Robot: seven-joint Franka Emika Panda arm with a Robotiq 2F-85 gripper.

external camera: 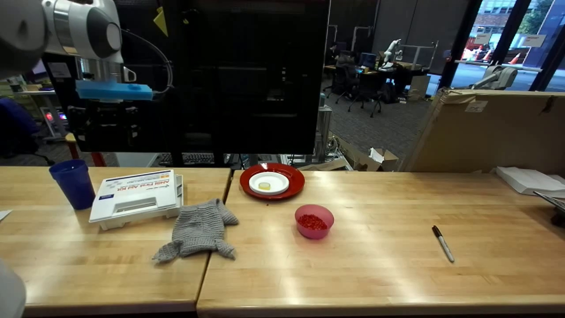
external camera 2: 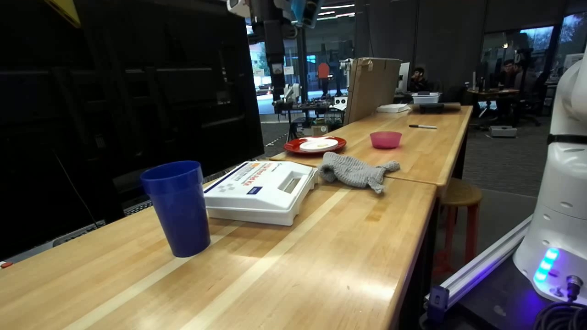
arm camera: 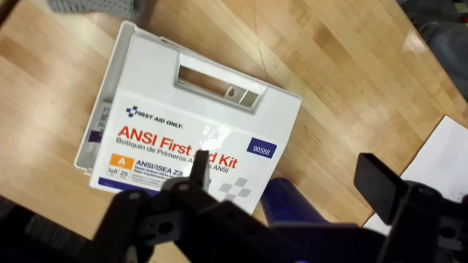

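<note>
My gripper is open and empty, hanging well above the table's left part. In the wrist view its two black fingers stand wide apart, one in front of the first aid kit's label. The blue cup (arm camera: 289,204) shows below and between them, partly covered by the gripper's body. A white first aid kit (external camera: 137,196) lies flat just right of the blue cup (external camera: 74,183), which stands upright. Against a dark screen in exterior view 1, the gripper (external camera: 104,140) is hard to make out.
A grey knitted cloth (external camera: 200,230) lies right of the kit. Farther right are a red plate (external camera: 297,185) with a white dish (external camera: 269,183) on it, a pink bowl (external camera: 314,221) of red bits and a marker (external camera: 443,244). White paper (arm camera: 438,162) lies beyond the cup. The table's right part is mostly clear.
</note>
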